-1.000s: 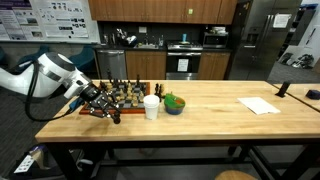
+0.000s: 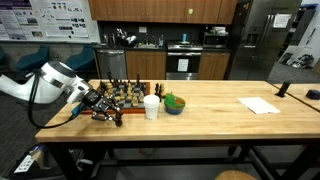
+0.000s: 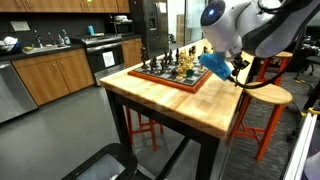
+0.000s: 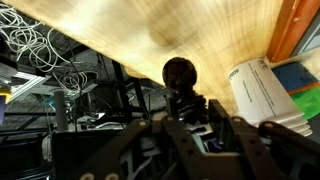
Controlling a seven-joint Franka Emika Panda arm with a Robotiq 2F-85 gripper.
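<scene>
A dark, round-topped piece [image 4: 180,74], which looks like a chess piece, sticks out from between the fingertips of my gripper in the wrist view. The fingers are shut on it, and its lower part is hidden by them. Exterior view 1 has the gripper [image 2: 117,119] low over the front left of the wooden table, in front of the chessboard. Whether the piece touches the tabletop I cannot tell. Many dark and light pieces stand on the red-edged chessboard [image 3: 200,86].
Right of the gripper stands a white cup [image 2: 151,108], and beyond it a green bowl [image 2: 174,106] with colourful contents. A white sheet [image 2: 259,106] lies far right. Between bowl and sheet the tabletop is bare. The front table edge is close to the gripper.
The arm has shifted slightly to the right and a little lower in exterior view 1. Cup, bowl and board have stayed where they were.
</scene>
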